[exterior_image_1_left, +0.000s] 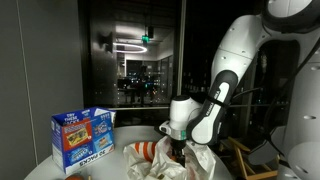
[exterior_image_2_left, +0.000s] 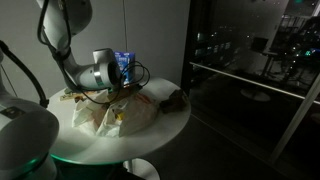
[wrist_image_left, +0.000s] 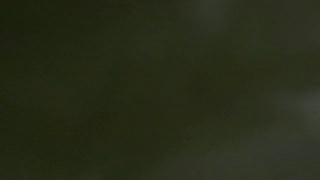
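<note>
White crumpled plastic bags (exterior_image_2_left: 128, 124), with orange-red stripes showing, lie spread on the white round table (exterior_image_2_left: 172, 127). My gripper (exterior_image_1_left: 177, 157) points down into the bag folds at the table's middle in exterior view 1. The gripper is open, though the fingertips are small and partly lost among the plastic. Whether any plastic lies between the fingers does not show. The wrist view is dark and blurred, with nothing recognisable in it.
A blue and red snack box (exterior_image_1_left: 84, 138) stands upright on the left in exterior view 1. Exterior view 2 shows a dark object (exterior_image_2_left: 176, 102) near the table edge. Bare table lies between the box and the bags.
</note>
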